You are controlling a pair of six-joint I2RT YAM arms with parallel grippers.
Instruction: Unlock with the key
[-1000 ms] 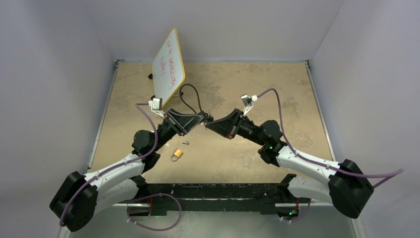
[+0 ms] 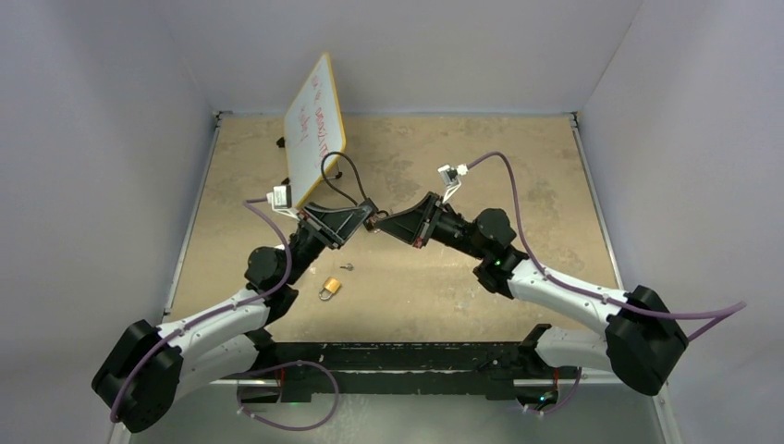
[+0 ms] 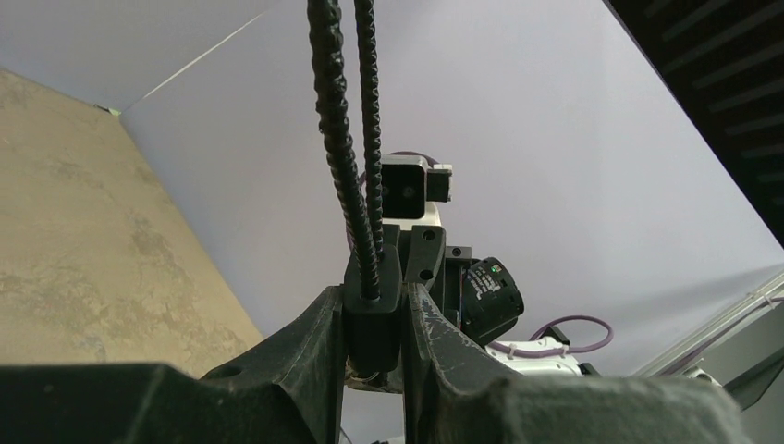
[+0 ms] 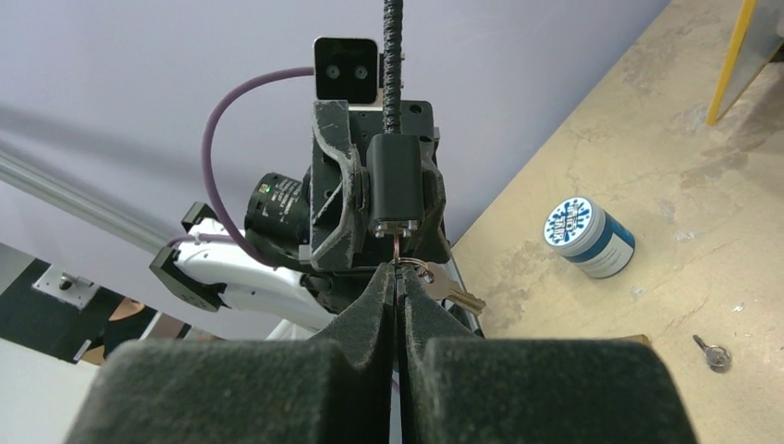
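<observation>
My left gripper is shut on the black body of a cable lock (image 3: 373,328); its loop of dark cable (image 2: 341,157) rises above it. In the right wrist view the lock's body (image 4: 396,185) hangs vertically above my right gripper, which is shut at its underside. A key (image 4: 448,289) on a ring shows just beside the right fingertips; a thin metal piece runs up from them toward the lock's bottom. Whether it sits inside the keyhole I cannot tell. The two grippers meet near the middle in the top view (image 2: 370,217).
A brass padlock (image 2: 331,287) and a small key (image 2: 347,266) lie on the table; the key also shows in the right wrist view (image 4: 716,356), near a blue-and-white jar (image 4: 601,250). A whiteboard (image 2: 314,120) stands at back left. The table's right half is clear.
My right gripper has moved a little left and up in the top view. The left gripper and cable loop have shifted slightly left.
</observation>
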